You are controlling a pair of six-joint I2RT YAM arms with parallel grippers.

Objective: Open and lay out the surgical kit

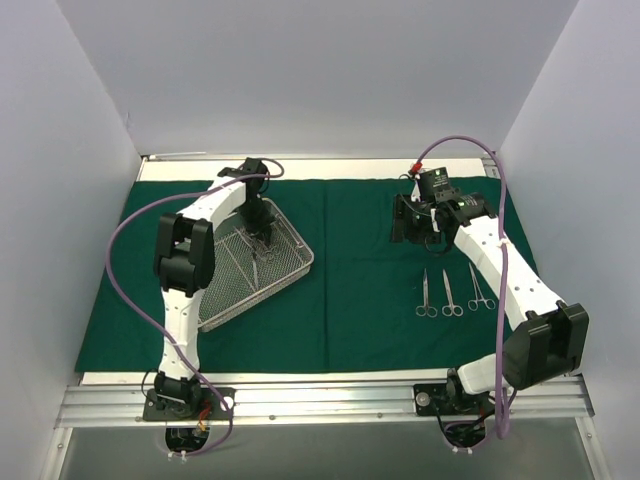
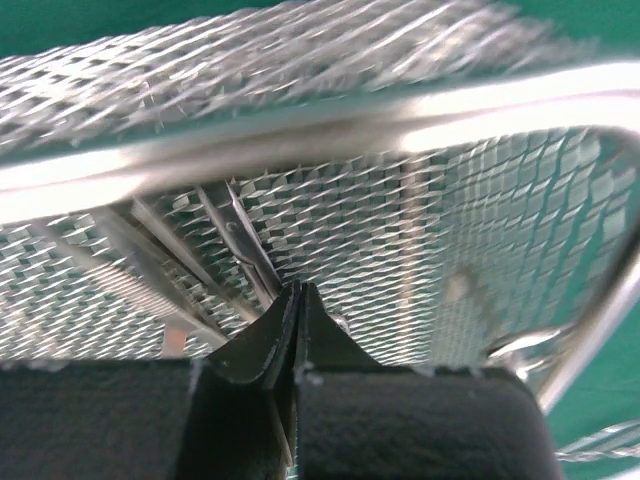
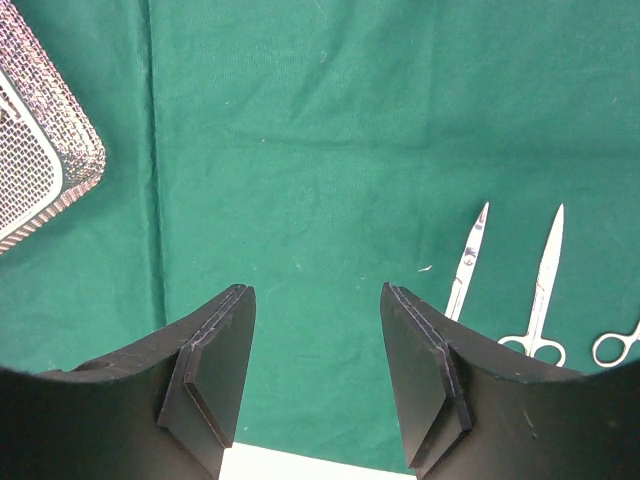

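On the left half of the cloth stands a wire mesh tray (image 1: 232,318) with several metal instruments inside. My left gripper is shut over it; its tips touch or nearly touch the end of a slim metal instrument (image 2: 238,235), and whether anything thin is pinched I cannot make out. More instruments (image 2: 150,265) lie beside that one on the mesh. To the right, my right gripper hangs open above bare cloth, empty. Three scissor-like instruments lie in a row: the left one (image 1: 426,295), the middle one (image 1: 450,295) and the right one (image 1: 480,290).
A green cloth (image 1: 365,330) covers the table, with a fold line down its middle. Clear cloth lies between the tray and the row of instruments. Grey walls (image 1: 320,80) close in the back and sides.
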